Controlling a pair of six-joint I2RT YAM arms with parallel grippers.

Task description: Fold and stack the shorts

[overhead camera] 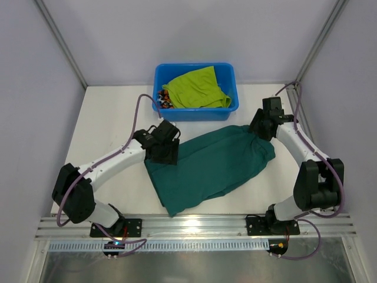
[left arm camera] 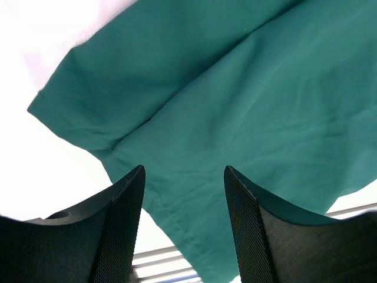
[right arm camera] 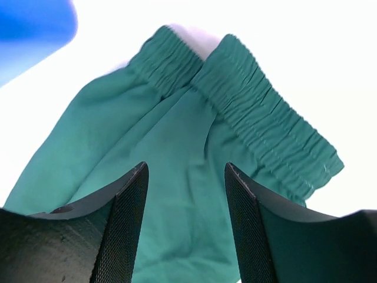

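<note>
Dark teal shorts (overhead camera: 206, 171) lie loosely spread and slanted on the white table, one leg reaching down to the front edge, the ribbed waistband (right arm camera: 265, 118) at the right end. My left gripper (overhead camera: 169, 154) hovers open over their left part; in its wrist view, flat fabric (left arm camera: 194, 147) lies below the empty fingers. My right gripper (overhead camera: 257, 126) stands open above the waistband end, with fabric visible beneath its fingers (right arm camera: 118, 224) and nothing held.
A blue bin (overhead camera: 196, 115) at the back middle holds a yellow-green cloth (overhead camera: 197, 88) and small mixed items. Bare table (overhead camera: 100, 124) shows at the left and along the right.
</note>
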